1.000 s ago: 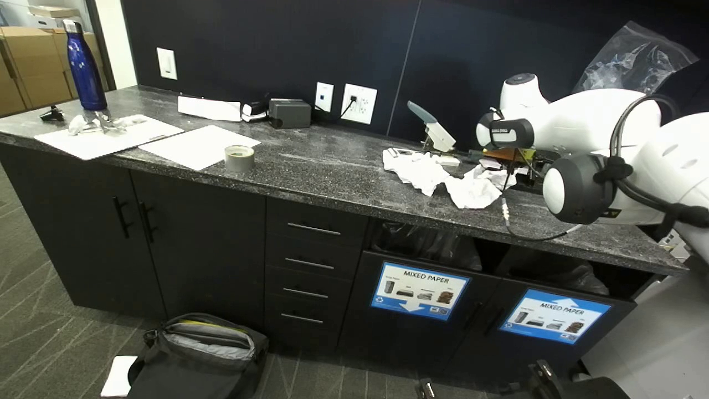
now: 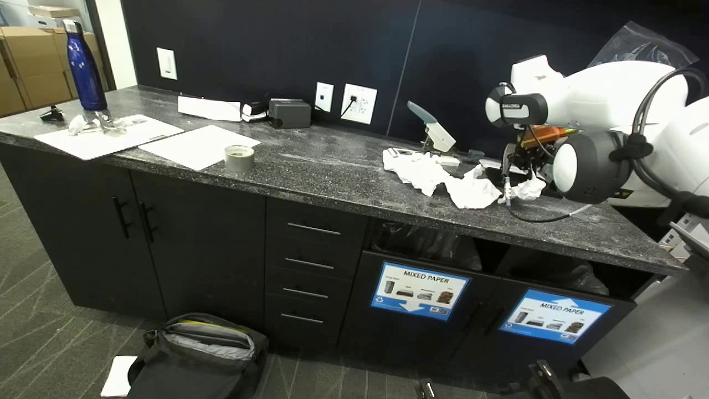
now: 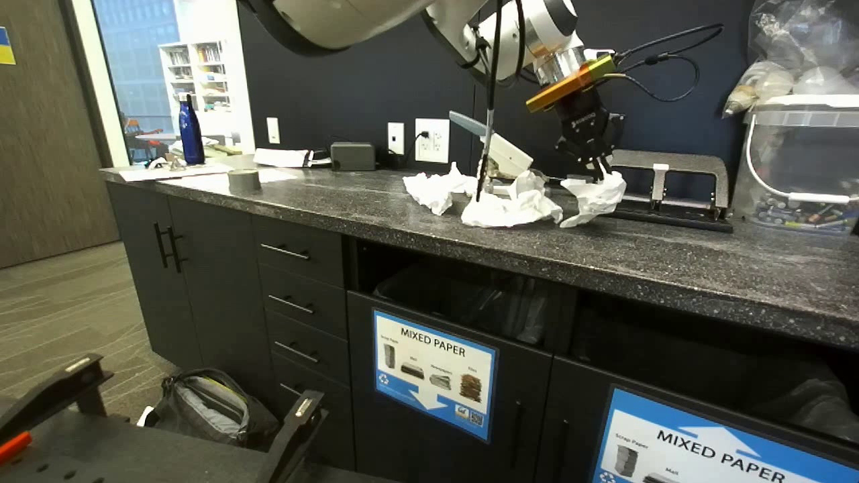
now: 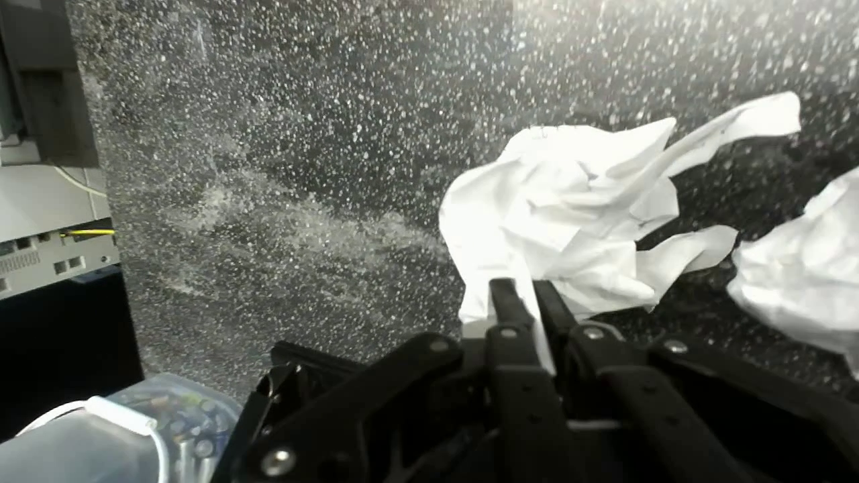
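A crumpled white paper (image 4: 564, 209) is pinched by one edge between the fingertips of my gripper, which is shut on it. From the side, that paper (image 3: 594, 198) hangs beneath the gripper (image 3: 600, 170), its lower tip at or just above the counter; I cannot tell whether it touches. In exterior view 1 the held paper (image 2: 529, 188) shows partly behind the arm, and the fingers are mostly hidden there. Two more crumpled papers lie to its left, the nearer one (image 3: 515, 209) close by and the farther one (image 3: 435, 190) beyond it.
Behind the gripper stands a black hole punch (image 3: 676, 173), with a clear bucket (image 3: 805, 161) to its right. A stapler (image 2: 438, 135) rises behind the papers. Open bins sit below the counter's front edge, above the Mixed Paper signs (image 2: 420, 290). Mid-counter (image 2: 319, 166) is clear.
The arm has risen and shifted slightly right in exterior view 1. A crumpled paper now hangs under the gripper, right of the other two, which have not moved.
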